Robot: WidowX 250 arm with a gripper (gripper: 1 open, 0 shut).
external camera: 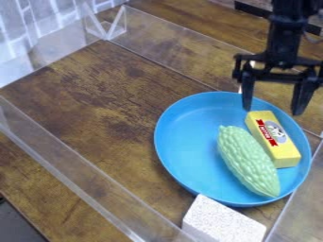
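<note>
My black gripper [275, 85] hangs open over the back of a blue plate [190, 146], above a yellow box [280, 146] with a red-and-white label, with nothing seen between its blurred fingers. A pale green, bumpy vegetable [246, 161] lies on the plate to the left of the yellow box.
A white block [224, 222] sits at the front, below the plate. Bare wooden table [89, 104] fills the left side. Clear walls run along the edges, and a small white object is partly hidden behind the gripper.
</note>
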